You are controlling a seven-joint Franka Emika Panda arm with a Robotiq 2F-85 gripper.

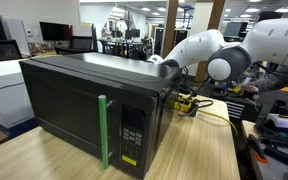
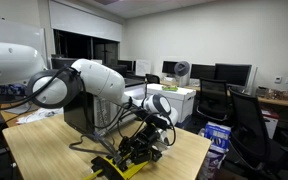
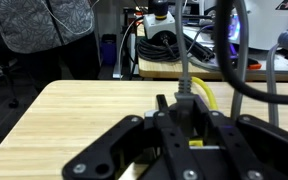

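A grey cord with a ribbed plug rises between the dark fingers of my gripper in the wrist view, and the gripper looks shut on it. The plug's lower end is hidden by the gripper. Close under the gripper is a yellow-and-black outlet unit; whether plug and unit touch cannot be told. A black microwave with a green door handle stands on the wooden table, its door closed. In exterior view 2 my gripper is low over the yellow unit, beside the microwave.
A yellow cable runs from the unit across the table. The grey cord loops close round the gripper. Bare tabletop lies to the left in the wrist view. Office chairs stand beyond the table.
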